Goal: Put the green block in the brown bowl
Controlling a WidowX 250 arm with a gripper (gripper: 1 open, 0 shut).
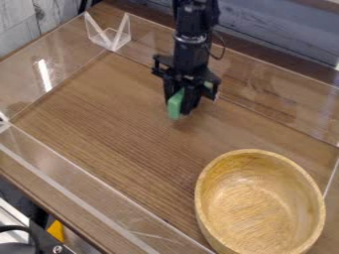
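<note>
The green block point(175, 104) is near the middle of the wooden table, towards the back, partly covered by the dark fingers. My black gripper point(185, 99) reaches down from the top of the camera view, with its fingertips right at the block. Whether the fingers are closed on it, or whether it is clear of the table, is too small and dark to tell. The bowl point(215, 203), a large yellowish-tan one, stands at the front right and looks empty.
A clear plastic V-shaped piece point(109, 33) stands at the back left. Dark cables and a yellow item point(56, 230) lie off the table at the front left. Bare tabletop spans the space between gripper and bowl.
</note>
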